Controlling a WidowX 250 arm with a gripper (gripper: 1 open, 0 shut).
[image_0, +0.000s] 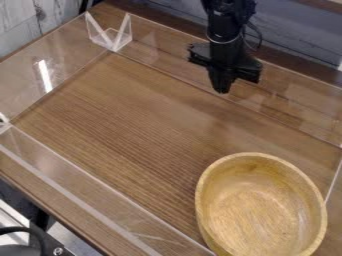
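The black robot arm reaches down from the top centre, and its gripper (223, 79) hangs over the back part of the wooden table (134, 140). The fingertips are small and dark; the fingers look close together, with nothing visible between them. A large yellow oval bowl (261, 208) lies at the bottom right, well away from the gripper.
A white angular wire-like object (110, 32) stands at the back left. A grey wall (301, 40) runs behind the table. The middle and left of the table are clear. A dark cable shows at the bottom left corner.
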